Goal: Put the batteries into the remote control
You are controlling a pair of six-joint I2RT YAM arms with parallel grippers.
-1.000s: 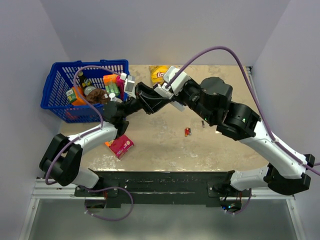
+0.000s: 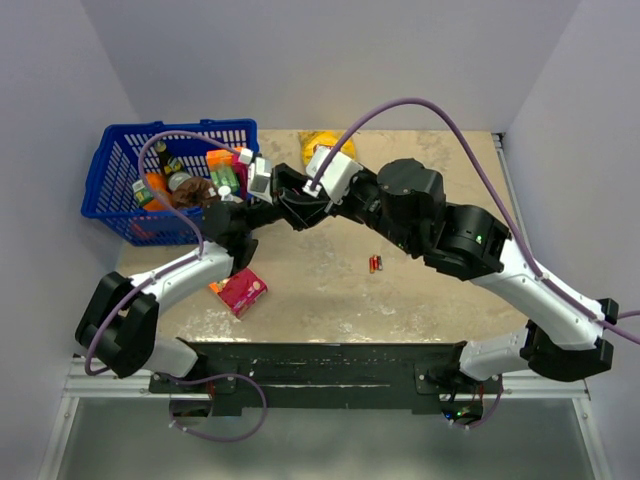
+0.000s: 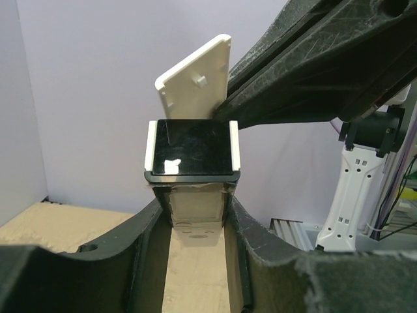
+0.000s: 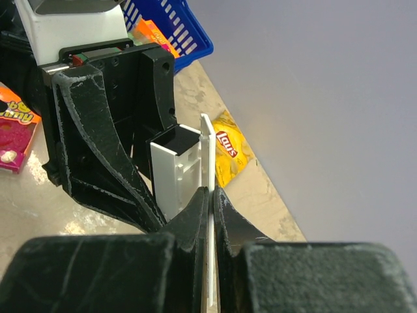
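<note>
Both grippers meet in mid-air over the table. In the left wrist view my left gripper is shut on the white remote [image 3: 195, 147], whose black end faces the camera; a white flat piece, the cover [image 3: 192, 81], stands behind it at my right gripper's fingers. In the right wrist view my right gripper is shut on that thin white cover [image 4: 208, 150], beside the remote held by the left. The batteries [image 2: 376, 263] lie on the table below, red and dark.
A blue basket [image 2: 120, 200] of goods stands at the back left, a red box [image 2: 243, 292] at the front left, a yellow chips bag [image 4: 229, 150] at the back. The table's right part is mostly clear.
The right arm has shifted slightly left in the top view. The left arm has hardly moved.
</note>
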